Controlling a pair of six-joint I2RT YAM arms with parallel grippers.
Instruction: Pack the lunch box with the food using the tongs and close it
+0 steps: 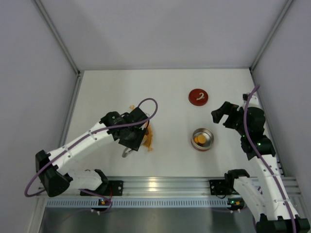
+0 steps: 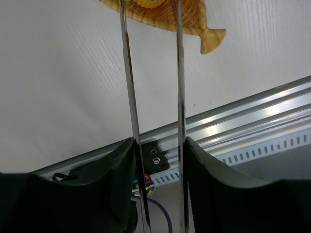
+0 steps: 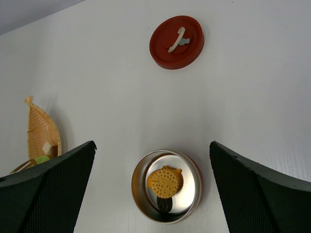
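A round steel lunch box [image 1: 206,141] with biscuits inside sits at the table's centre right; its red lid [image 1: 198,97] with a white handle lies behind it. A wicker basket [image 3: 39,128] of food lies at the left, largely under my left gripper [image 1: 137,138]. In the left wrist view, the long fingers reach into the basket, part open, over a yellow biscuit [image 2: 148,3]; whether anything is between the tips is cut off by the frame's edge. My right gripper [image 1: 218,114] hovers open at the right, above and beside the lunch box.
The white table [image 1: 165,82] is clear between basket, box and lid. A metal rail [image 1: 160,182] runs along the front edge, and walls enclose the back and sides.
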